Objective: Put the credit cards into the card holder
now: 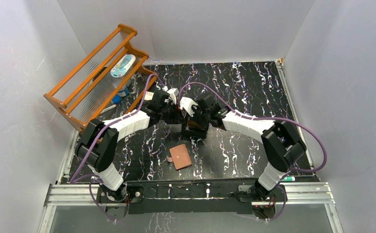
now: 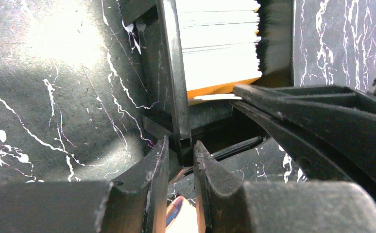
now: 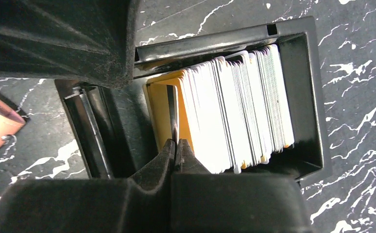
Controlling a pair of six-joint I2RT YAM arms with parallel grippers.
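Note:
A black box (image 3: 317,92) holds a tight row of cards (image 3: 234,107), mostly white-edged, with an orange one (image 3: 159,109) at the near end of the row. My left gripper is shut on the box's rim. From the other side my right gripper reaches into the box, shut on a thin card beside the orange one; in the left wrist view its pale edge (image 2: 215,97) shows at the fingertips. The brown card holder (image 1: 180,157) lies on the table in front of the box, a small tab at its left side.
At the back left stands a wooden rack (image 1: 94,73) with a blue-and-white pack (image 1: 123,65) and other small items. The marble-patterned table (image 1: 244,150) is bare to the right and around the holder, except for a green-and-white tube at the front right edge. Both arms crowd close over the box.

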